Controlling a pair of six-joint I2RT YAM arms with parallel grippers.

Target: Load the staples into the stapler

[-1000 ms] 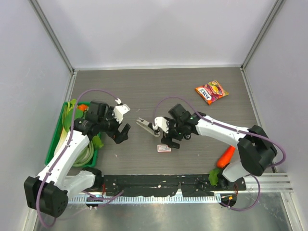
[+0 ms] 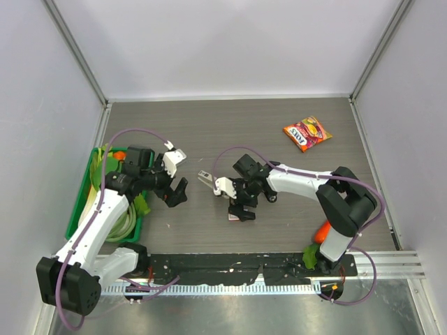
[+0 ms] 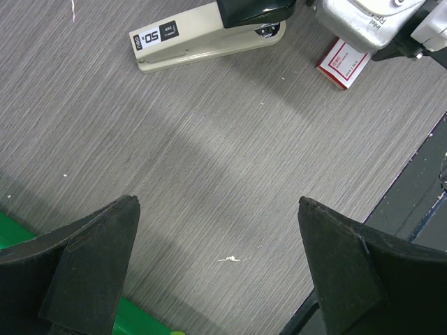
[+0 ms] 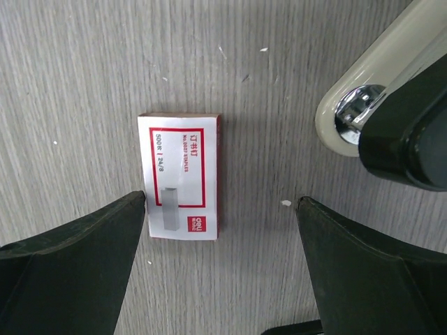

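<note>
In the right wrist view a small white and red staple box (image 4: 183, 178) lies flat on the table, nearer the left finger (image 4: 77, 258) of my right gripper. That gripper is open over the table, nothing held between its fingers. At upper right there shows the end of the stapler (image 4: 328, 122), cream with a black cap. From the left wrist view, the stapler (image 3: 202, 35) lies on its base with its label end to the left. My left gripper hangs open and empty over bare table, left of the stapler in the top view.
A green basket (image 2: 75, 216) of vegetables stands at the left, under the left arm. A red snack bag (image 2: 307, 132) lies at the back right, and a carrot (image 2: 323, 232) near the right arm's base. The back middle is clear.
My right gripper has moved left and toward the table's front, from beside the staple box to over it, now covering much of it. The left arm has barely moved.
</note>
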